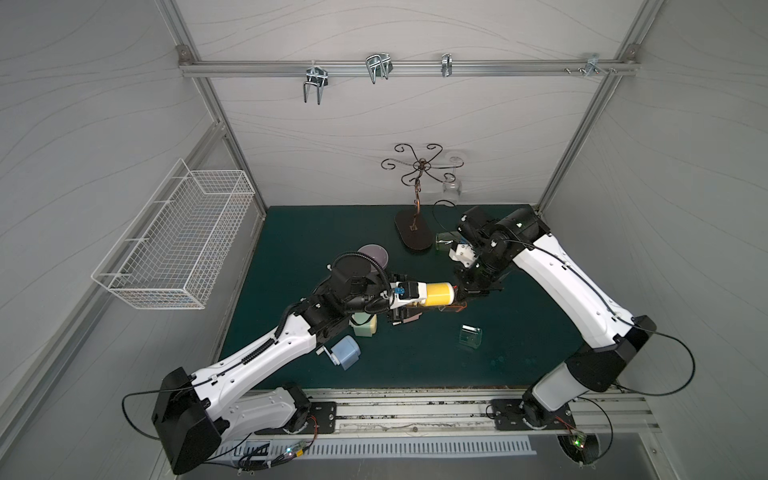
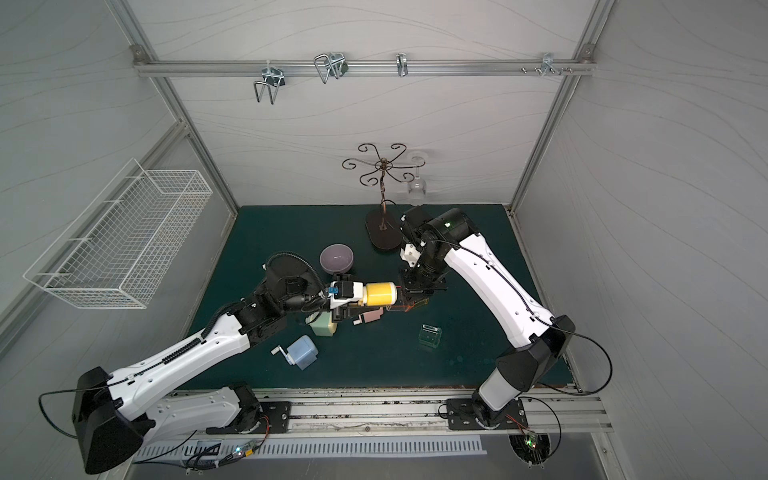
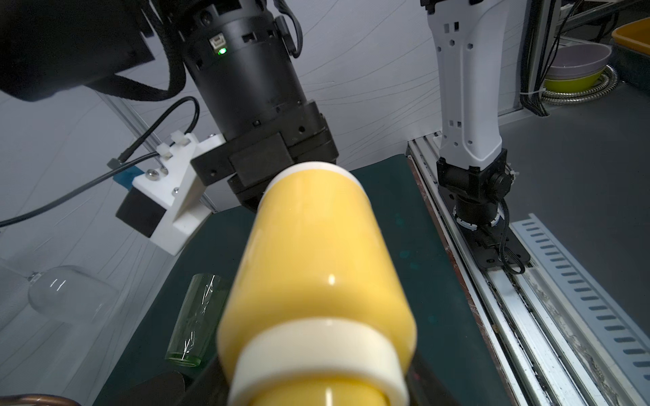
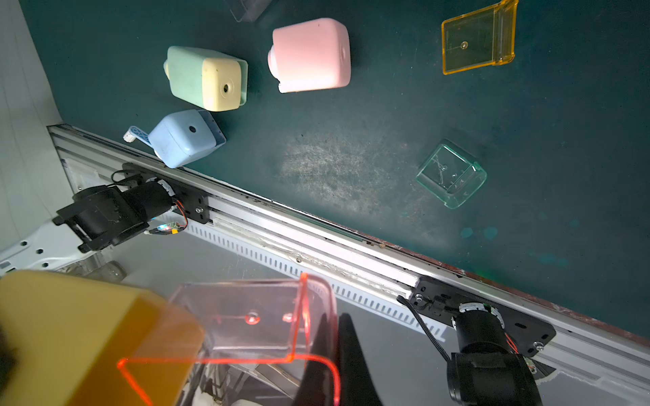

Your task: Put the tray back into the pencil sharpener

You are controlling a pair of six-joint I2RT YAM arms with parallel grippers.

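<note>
A yellow pencil sharpener [image 1: 439, 294] is held sideways above the table, with my left gripper [image 1: 424, 294] shut on it. In the left wrist view its white collar is nearest the camera, and the fingers are mostly hidden. A clear tray with red-tinted edges [image 4: 247, 318] lines up with the sharpener's end in the right wrist view. My right gripper is shut at the tray's outer end wall, one dark finger showing there. The tray's far end overlaps the sharpener's edge; how deep it sits inside, if at all, I cannot tell.
Pink [image 4: 311, 55], green [image 4: 203, 77] and blue [image 4: 186, 138] sharpeners stand on the table. An orange tray [image 4: 474, 40] and a green tray [image 4: 452, 172] lie apart. A purple bowl [image 2: 337, 257] and a stand [image 2: 384, 229] are farther back. The front right is clear except for the green tray.
</note>
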